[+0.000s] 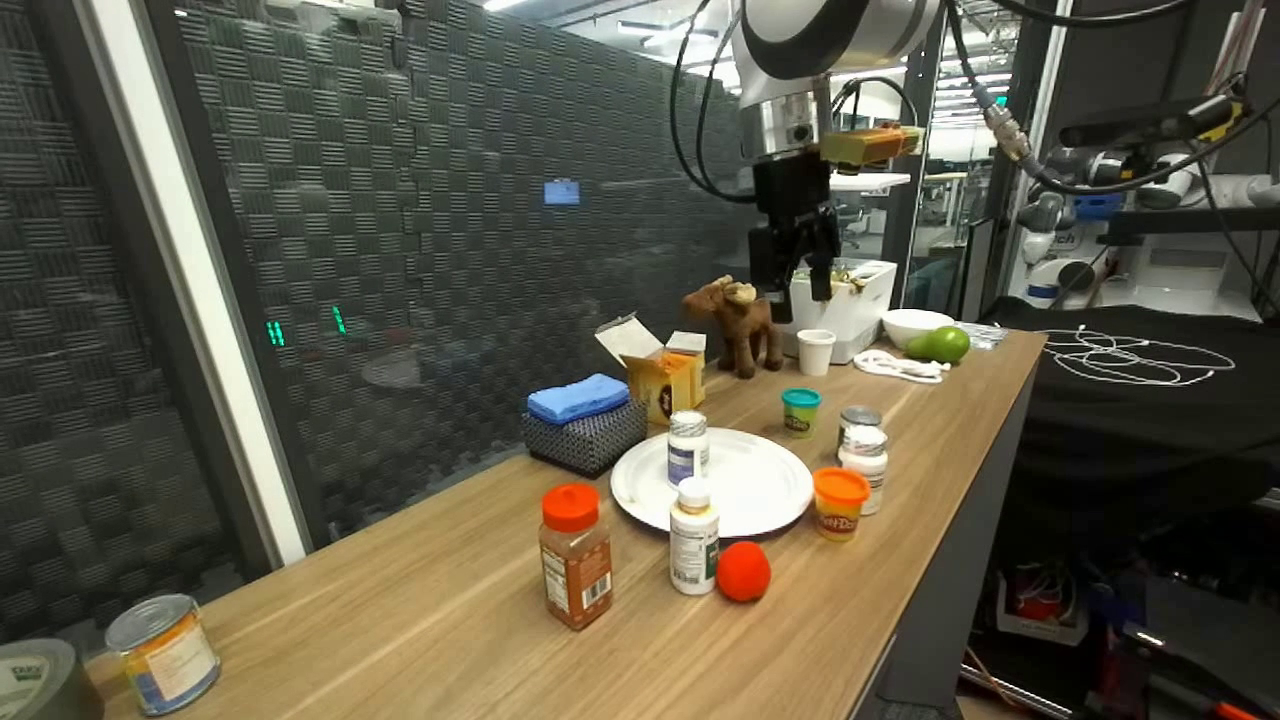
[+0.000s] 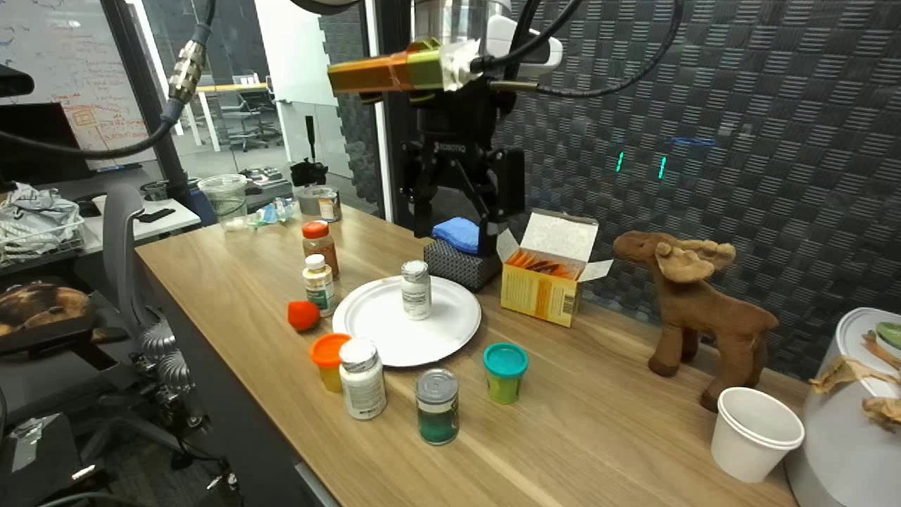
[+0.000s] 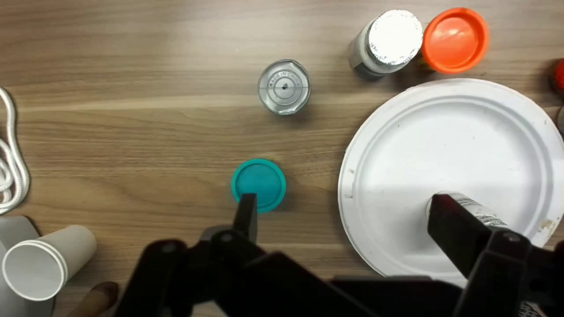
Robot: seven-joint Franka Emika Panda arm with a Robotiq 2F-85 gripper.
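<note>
My gripper (image 2: pixel 452 241) hangs well above the table, open, with nothing held between its fingers. In the wrist view, one finger (image 3: pixel 246 219) overlaps the near edge of the teal lid of a small tub (image 3: pixel 259 185); the other covers part of a white bottle (image 3: pixel 478 211). That bottle (image 2: pixel 415 291) stands upright on the white plate (image 2: pixel 363 334). Off the plate are a white bottle (image 2: pixel 363 380), a silver-topped can (image 2: pixel 437 405), an orange-lidded tub (image 1: pixel 839 504), a red ball (image 1: pixel 744 571), a white-capped bottle (image 1: pixel 693 540) and a red-capped spice jar (image 1: pixel 576 558).
Along the back stand a patterned box with blue cloth (image 1: pixel 578 398), an open yellow box (image 2: pixel 540 287), a brown plush moose (image 2: pixel 697 304) and a white paper cup (image 2: pixel 752 435). A white cord (image 1: pixel 900 366) lies farther along. Bare tabletop surrounds the teal-lidded tub.
</note>
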